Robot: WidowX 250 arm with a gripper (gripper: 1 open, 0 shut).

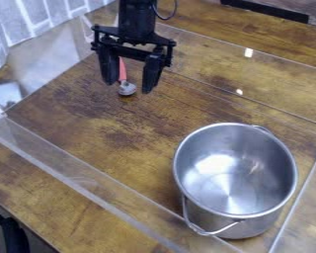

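Observation:
The black gripper (131, 71) hangs over the upper left part of the wooden surface, its two fingers spread apart. Behind it, partly hidden, a small object with a red handle and a silvery end (125, 89) rests on the surface; I cannot tell exactly what it is. A large steel pot (236, 168) with a wire handle stands at the lower right, well apart from the gripper.
Clear plastic walls border the wooden work area (95, 138) along the left, front, right and back. The middle and lower left of the surface are bare. A crumpled pale covering lies outside at the upper left.

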